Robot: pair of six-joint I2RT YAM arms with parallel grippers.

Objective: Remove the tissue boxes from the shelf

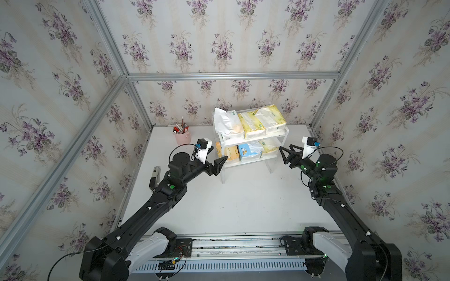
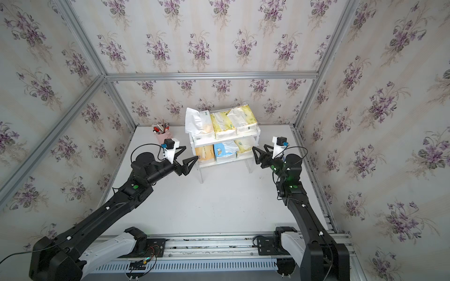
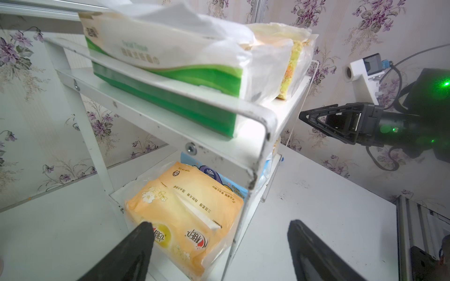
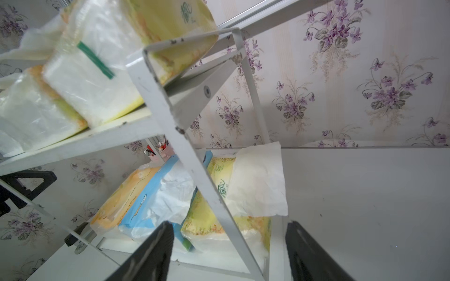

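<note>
A white two-tier shelf (image 1: 253,138) holds tissue packs on both levels. On top sit a white and green pack (image 1: 228,122) at the left and two yellow packs, the middle one (image 1: 250,122) and the right one (image 1: 269,116). Below lie an orange pack (image 3: 187,206), a blue pack (image 4: 157,192) and a yellow pack (image 4: 211,206) with a white sheet hanging from its top. My left gripper (image 1: 216,163) is open at the shelf's left end. Off the right end my right gripper (image 1: 286,152) stands open. Nothing shows between either pair of fingers.
A pink cup of pens (image 1: 182,134) stands at the back left. The shelf's thin posts and top side rails (image 3: 206,96) border the packs. The table (image 1: 243,206) in front of the shelf is clear.
</note>
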